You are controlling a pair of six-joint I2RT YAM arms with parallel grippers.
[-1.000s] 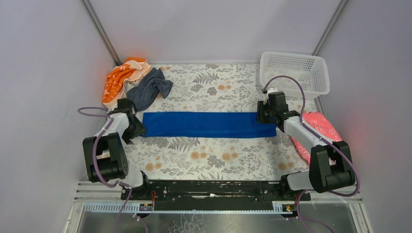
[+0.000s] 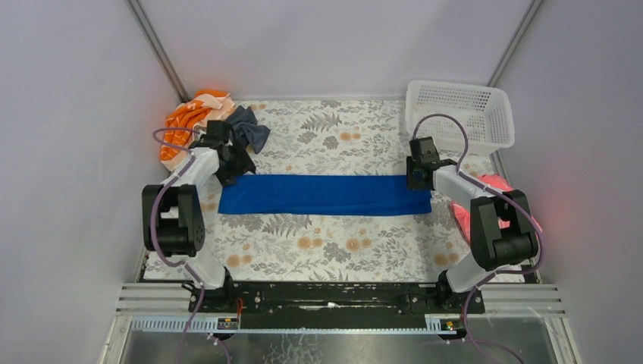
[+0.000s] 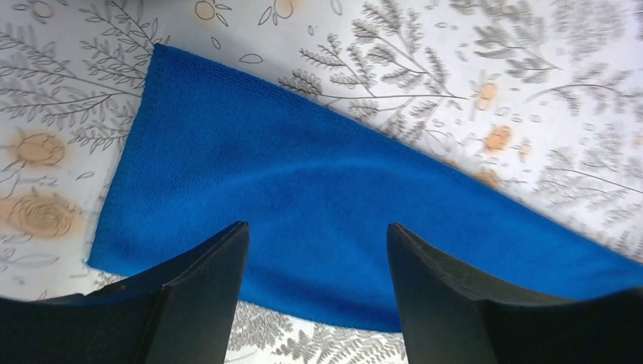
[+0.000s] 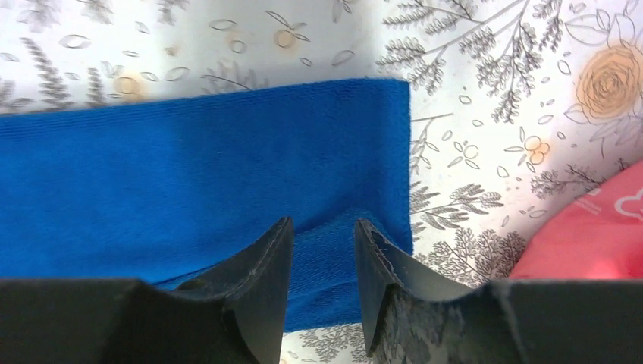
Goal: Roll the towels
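A blue towel (image 2: 318,193) lies flat as a long strip across the middle, with a fold or wrinkle near its right end (image 4: 227,174). My left gripper (image 2: 235,171) is over the towel's left end; in the left wrist view its fingers stand apart above the blue cloth (image 3: 317,232), nothing between them. My right gripper (image 2: 418,176) is over the right end; in the right wrist view its fingertips are part open above the wrinkled cloth (image 4: 327,227), and whether they touch it I cannot tell.
An orange towel (image 2: 182,117) and a dark grey towel (image 2: 252,129) are piled at back left. A white basket (image 2: 459,114) stands at back right. A pink cloth (image 2: 500,183) lies at the right edge. The table's front and back middle are clear.
My left gripper has swung right and toward the back, from beside the towel to over its left end. The right arm has shifted slightly at the right end.
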